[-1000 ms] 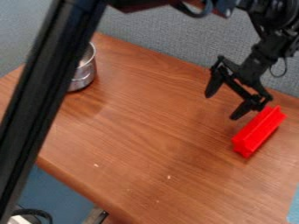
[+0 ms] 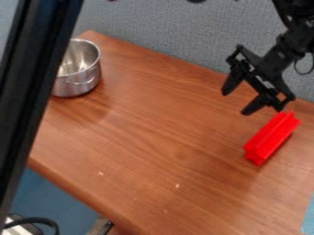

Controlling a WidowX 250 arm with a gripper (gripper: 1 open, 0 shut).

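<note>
My black gripper (image 2: 238, 99) hangs over the back right of the wooden table (image 2: 147, 156), its two fingers spread wide with nothing visible between them. Just below it and to the right, a red elongated block (image 2: 270, 139) lies on the tabletop, apart from the fingers.
A steel pot (image 2: 76, 81) stands at the back left corner of the table. A dark slanted part of my arm crosses the left of the view. The middle and front of the table are clear. A grey padded wall runs along the back.
Compared with about a second ago, my gripper has shifted slightly right and up. The red block and pot have not moved.
</note>
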